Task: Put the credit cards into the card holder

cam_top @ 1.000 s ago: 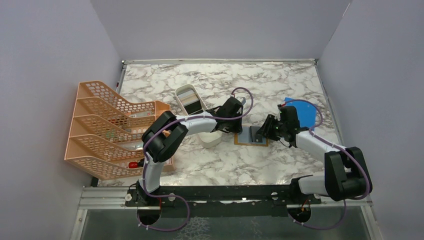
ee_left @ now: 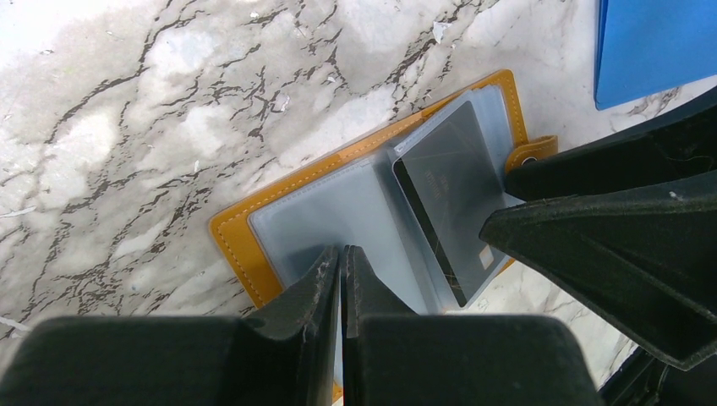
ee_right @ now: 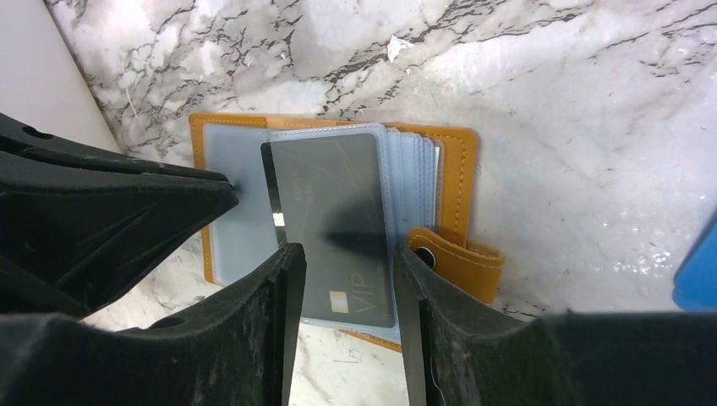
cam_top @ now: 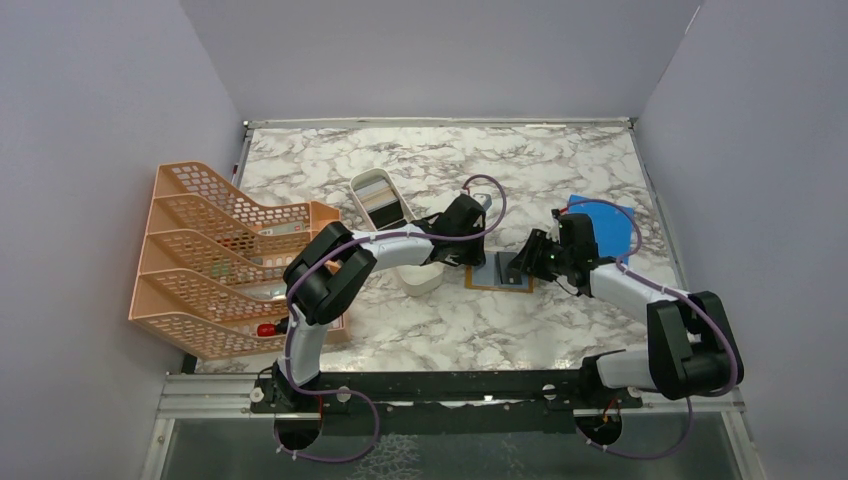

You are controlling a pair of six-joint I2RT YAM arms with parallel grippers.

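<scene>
The tan-edged card holder (cam_top: 483, 289) lies open on the marble table. A dark grey card (ee_right: 334, 216) marked "VIP" lies in a clear sleeve on its right side, flat along the pages. My right gripper is part open above this card, its fingers apart with nothing gripped between them. Over the empty left page (ee_left: 325, 211) my left gripper is shut, tips at the clear page; I cannot make out anything between them. The two grippers face each other closely across the holder.
A white tray with cards (cam_top: 378, 200) stands behind the left arm, near a white bowl (cam_top: 420, 280). An orange rack (cam_top: 200, 260) fills the left side. A blue sheet (cam_top: 605, 228) lies behind the right gripper. Front table is clear.
The right gripper has shifted slightly left, and the holder has slid a little left with it. The left arm stays in place.
</scene>
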